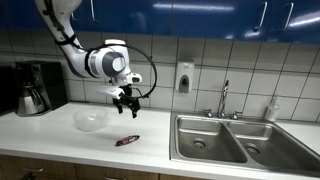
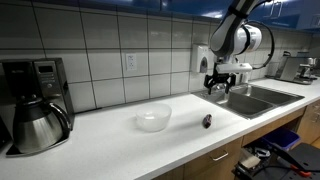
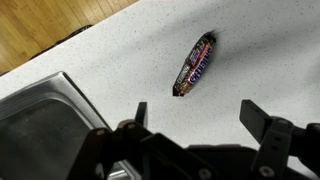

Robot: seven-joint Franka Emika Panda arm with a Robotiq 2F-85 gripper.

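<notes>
A dark-wrapped snack bar (image 3: 195, 64) lies flat on the white speckled counter, toward the top middle of the wrist view. In exterior view 1 the same bar (image 1: 127, 140) rests between the bowl and the sink. My gripper (image 1: 127, 104) hangs above the counter, just behind and over the bar, fingers pointing down. The wrist view has its two fingers (image 3: 139, 116) spread wide, nothing between them, and the bar lies beyond them. A clear, whitish bowl (image 2: 154, 117) stands on the counter to the left of the bar in exterior view 1.
A double sink (image 1: 225, 140) with a faucet (image 1: 223, 98) is set into the counter on the right. At the left end stands a coffee maker (image 2: 38, 105) with a metal carafe. Bare counter surrounds the bar.
</notes>
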